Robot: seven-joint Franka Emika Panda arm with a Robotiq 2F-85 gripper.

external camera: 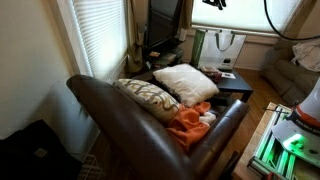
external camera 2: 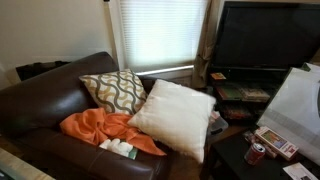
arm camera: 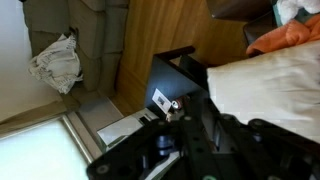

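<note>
The cream pillow [external camera: 187, 84] lies tilted on the leather sofa [external camera: 140, 120], partly over the patterned pillow [external camera: 148, 97]. In exterior view 2 the cream pillow [external camera 2: 175, 115] leans across the sofa's arm beside the orange blanket [external camera 2: 100, 128]. My gripper [external camera: 218, 4] is high at the top edge of exterior view 1, with a visible gap between it and the pillow. In the wrist view the dark gripper overlaps the pillow's [arm camera: 265, 95] edge; its fingers blend into the dark background, so their opening is hard to make out.
A black table [external camera 2: 240, 155] with a can [external camera 2: 256, 153] and boxes stands beside the sofa. Behind it are a television [external camera 2: 265, 35] and shelves. A grey couch [external camera: 292, 75] sits at the far right; bare wooden floor [arm camera: 165, 30] lies between.
</note>
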